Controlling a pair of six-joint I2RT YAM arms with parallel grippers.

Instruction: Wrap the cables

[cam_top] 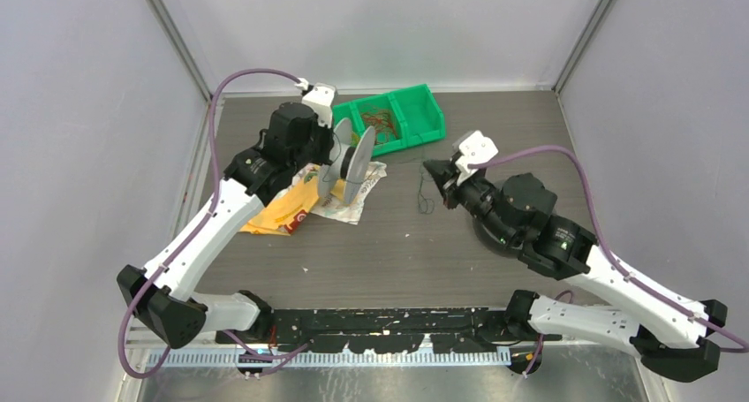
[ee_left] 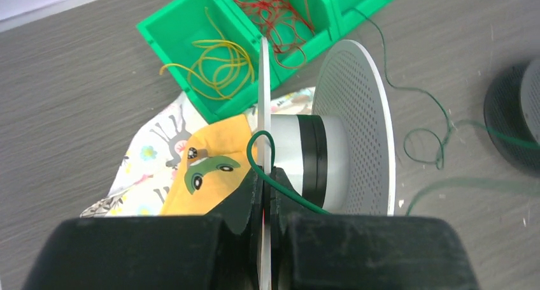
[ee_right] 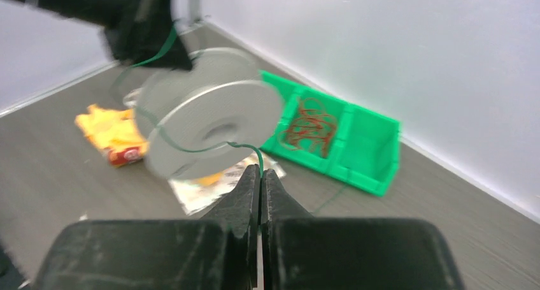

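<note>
A white spool [cam_top: 359, 165] with two wide round flanges and a dark band round its hub is held up at left centre. My left gripper is shut on the near flange's edge. A thin green cable [ee_left: 290, 193] loops over that flange by the fingertips. From the spool, the cable [ee_right: 198, 151] runs to my right gripper, which is shut with the strand between its tips. Seen from above, the right gripper [cam_top: 430, 167] is right of the spool, clear of it. More green cable [cam_top: 424, 203] trails below it.
Behind stands a green compartment box [cam_top: 419, 115]; red cable [ee_left: 272, 13] and yellow cable [ee_left: 223, 64] lie in separate compartments. Yellow and patterned cloths [cam_top: 291, 206] lie under the spool. A dark round object [cam_top: 495, 236] is partly hidden by the right arm. The table's front middle is bare.
</note>
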